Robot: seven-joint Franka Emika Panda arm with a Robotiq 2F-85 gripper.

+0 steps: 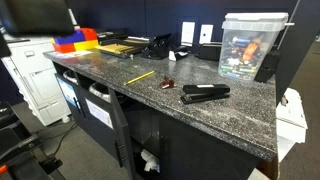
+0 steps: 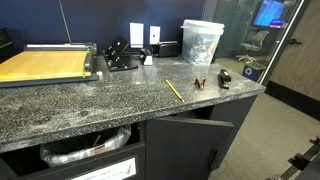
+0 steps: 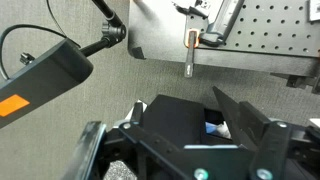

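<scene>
On the speckled counter (image 1: 180,105) lies a black stapler (image 1: 205,92), near its front edge. A small dark red object (image 1: 167,83) and a yellow pencil (image 1: 141,77) rest to its left. Behind them stands a clear lidded bin (image 1: 248,45) with colourful contents. In the wrist view my gripper is open, pointing down over the floor beside a metal surface with holes (image 3: 270,30). Some blue and white shows beyond the gap between the fingers; nothing is gripped. Dark, blurred robot parts fill the left of exterior view 1.
Below the counter a black cabinet door (image 2: 185,145) stands open. A paper cutter (image 2: 45,65) and a black organizer (image 2: 122,55) sit toward the back. The counter's front middle is mostly clear. A black device with an orange patch (image 3: 42,82) is left in the wrist view.
</scene>
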